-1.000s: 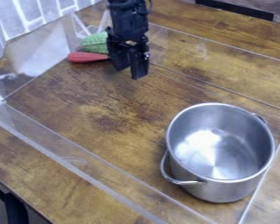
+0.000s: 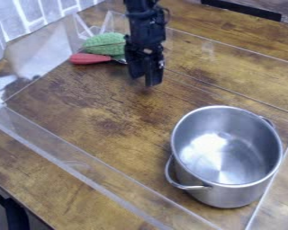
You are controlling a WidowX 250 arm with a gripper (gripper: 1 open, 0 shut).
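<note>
My black gripper (image 2: 144,70) hangs low over the back centre of the wooden board, just right of a green striped vegetable (image 2: 98,43) and a red elongated object (image 2: 91,58). Its fingers are dark and close together in this small view; whether they hold anything or are open I cannot tell. A large steel pot (image 2: 225,157) stands at the front right.
Clear plastic walls (image 2: 75,157) edge the work area on the left and front, with a white cloth (image 2: 21,22) at the back left. The middle and right rear of the wooden surface (image 2: 116,117) are free.
My gripper has shifted slightly right since about a second ago. The vegetables and pot look unmoved.
</note>
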